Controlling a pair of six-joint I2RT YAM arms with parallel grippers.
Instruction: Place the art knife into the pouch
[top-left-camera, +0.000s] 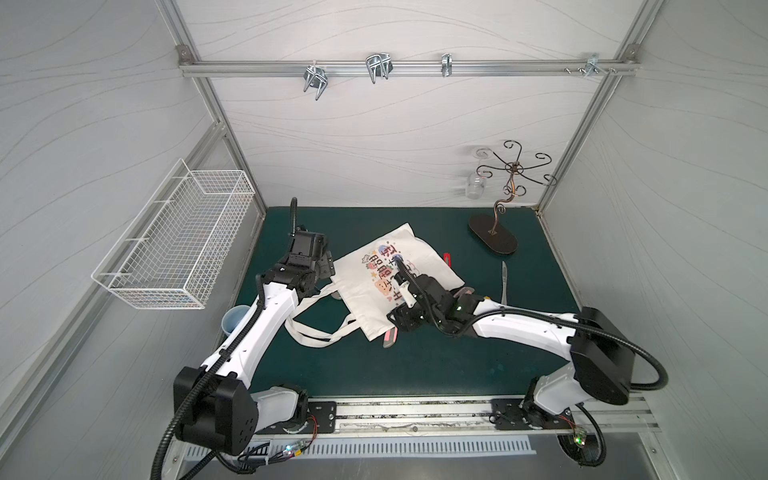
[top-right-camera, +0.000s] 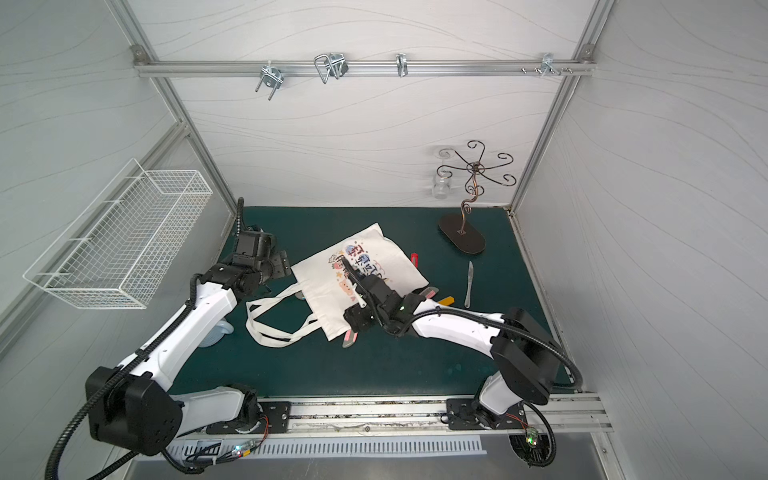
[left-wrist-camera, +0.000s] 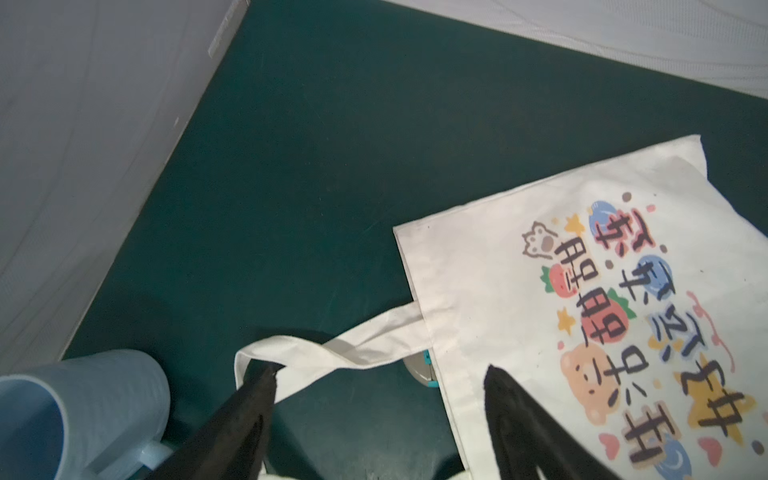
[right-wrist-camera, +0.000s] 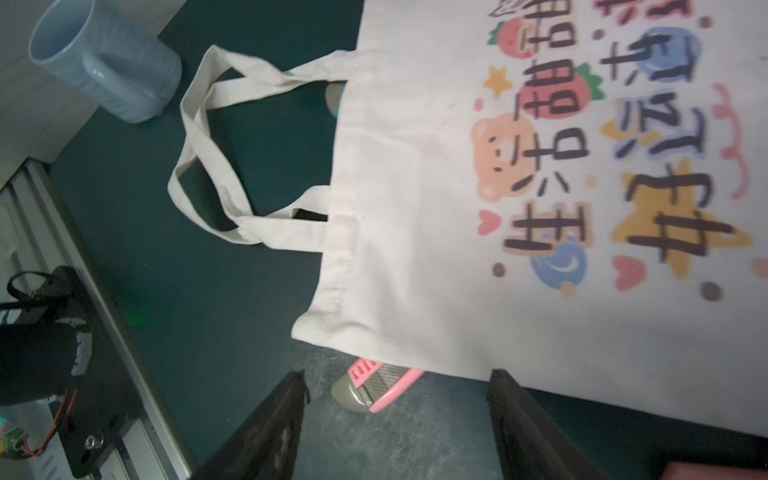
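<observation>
A white canvas tote bag (left-wrist-camera: 496, 288) with printed characters and loose straps lies on the table. A pink and grey art knife (right-wrist-camera: 376, 384) pokes out from under its lower edge. My right gripper is open over that edge, its fingers either side of the knife in the wrist view, not holding it. My left gripper is open, raised over the bag's strap side, nothing between its fingers. Other partly hidden tools, red (top-right-camera: 414, 258) and yellow (top-right-camera: 445, 301), lie at the bag's right side.
A blue mug (left-wrist-camera: 112, 408) stands at the left. A white wire basket (top-left-camera: 172, 240) hangs on the left wall. A black scrollwork stand (top-left-camera: 493, 236) and a table knife (top-left-camera: 504, 280) are at the right. The table (top-right-camera: 360, 372) is clear at the front.
</observation>
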